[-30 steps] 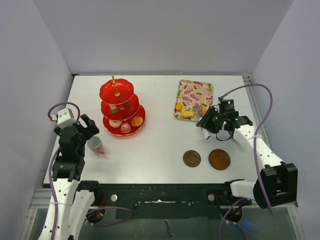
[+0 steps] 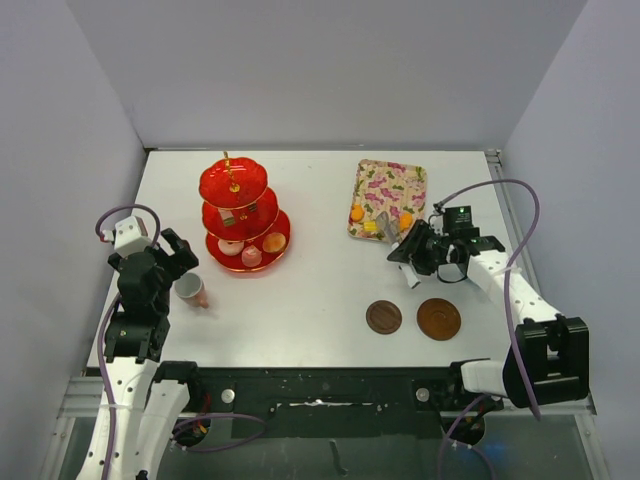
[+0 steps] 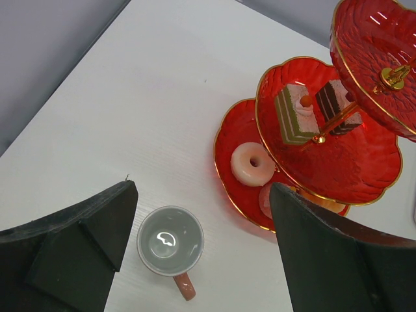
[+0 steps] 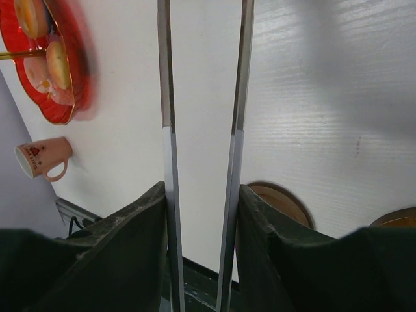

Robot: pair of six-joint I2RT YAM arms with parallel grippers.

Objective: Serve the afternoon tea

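A red three-tier stand holds cake slices and round pastries, including a doughnut. A mug stands beside it. My left gripper hangs open near the mug, nothing between its fingers. My right gripper is shut on silver tongs, whose two long arms are apart in the right wrist view. The tongs reach to a floral tray with yellow and orange pieces.
Two brown coasters lie at the front right. A pale item, partly hidden, is behind the right arm. The middle of the table is clear. Walls bound the sides and back.
My right gripper and the tongs have shifted slightly left over the last second. The left arm and the stand have not moved.
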